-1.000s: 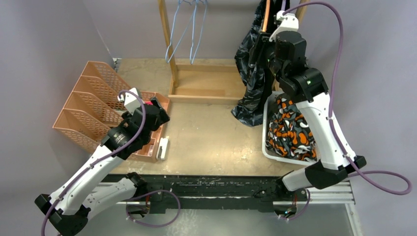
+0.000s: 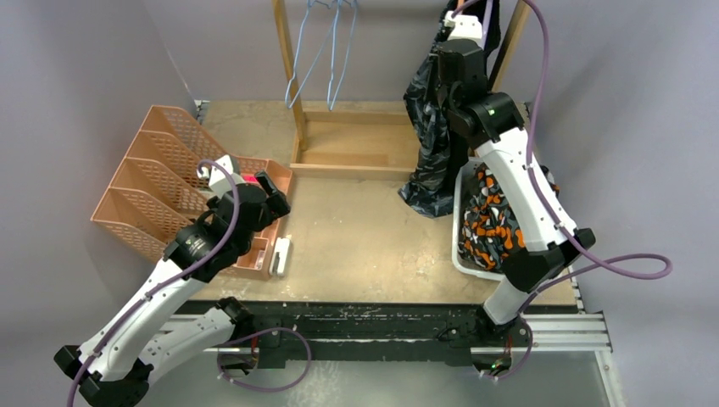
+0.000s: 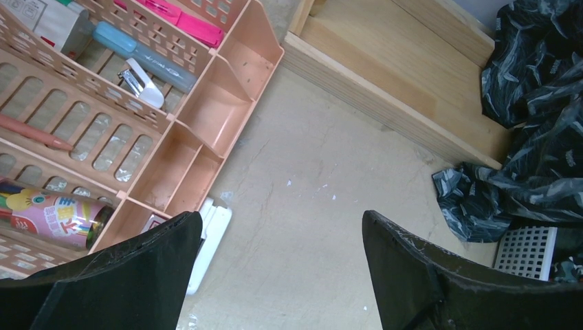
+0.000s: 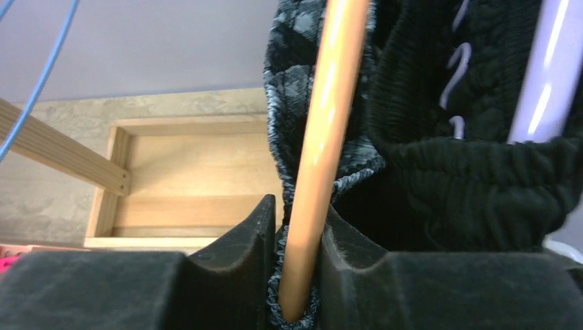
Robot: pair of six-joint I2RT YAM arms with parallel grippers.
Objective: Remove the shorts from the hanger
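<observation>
Dark crinkled shorts (image 2: 431, 127) hang at the back right, their lower end trailing onto the table. In the right wrist view, an orange hanger (image 4: 330, 103) runs down in front of their black-and-grey cloth (image 4: 292, 93). My right gripper is at the hanger's lower end, its fingers part open on either side of the hanger and cloth edge; whether it grips either cannot be told. My left gripper stands open and empty beside the peach organizer (image 3: 227, 103).
Beside the shorts, a lilac hanger (image 4: 550, 62) also carries black cloth. A white basket (image 2: 459, 246) holds patterned cloth. Blue hangers (image 2: 332, 51) hang from the wooden rack (image 2: 339, 171). Mid-table is clear.
My right arm has swung left and farther back, and its gripper now reaches higher among the hung clothes. The left arm has shifted only slightly left.
</observation>
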